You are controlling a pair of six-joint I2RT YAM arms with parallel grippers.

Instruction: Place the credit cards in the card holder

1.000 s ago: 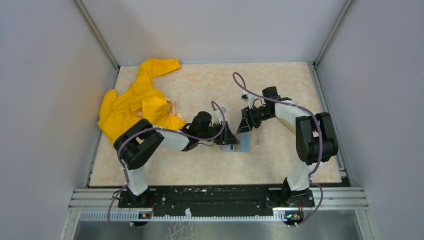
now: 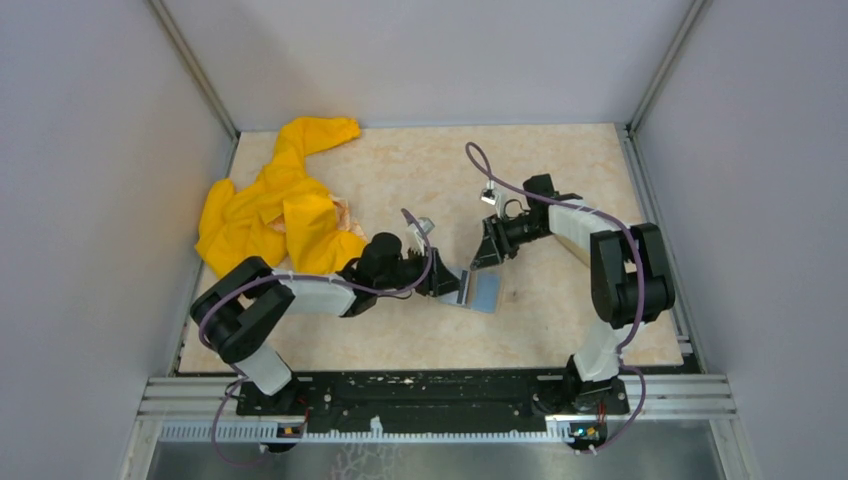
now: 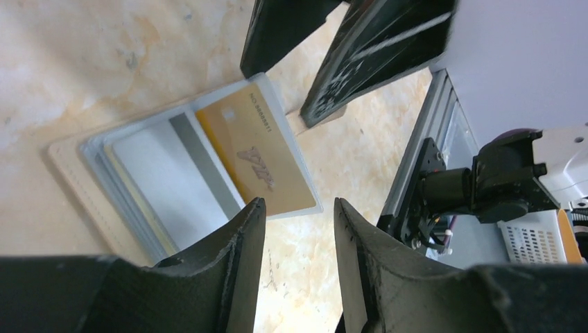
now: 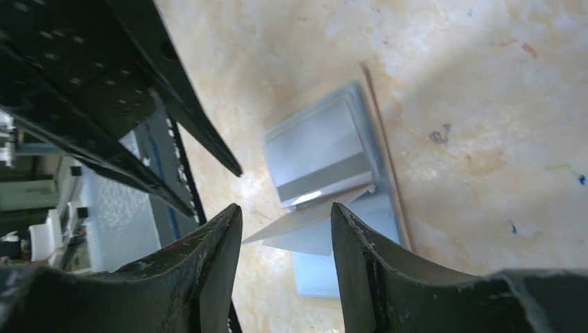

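An open card holder (image 2: 484,292) lies on the table between my grippers, with pale blue-grey inner panels and a dark strip. In the left wrist view a gold card (image 3: 253,152) numbered NO.888811 stands out on its right part, beside the white pocket (image 3: 166,180). My left gripper is part open above the holder's near side, nothing between its fingers. My right gripper stands open over the other side; a thin tilted flap or card (image 4: 305,225) shows below its fingers in the right wrist view, which of these I cannot tell.
A yellow cloth (image 2: 270,210) covers the back left of the table. A tan object (image 2: 572,250) lies partly hidden under my right arm. The front and back middle of the table (image 2: 420,170) are clear.
My left gripper and arm have drawn back leftward and a little toward the table's front, uncovering more of the holder. The right arm is nearly unmoved.
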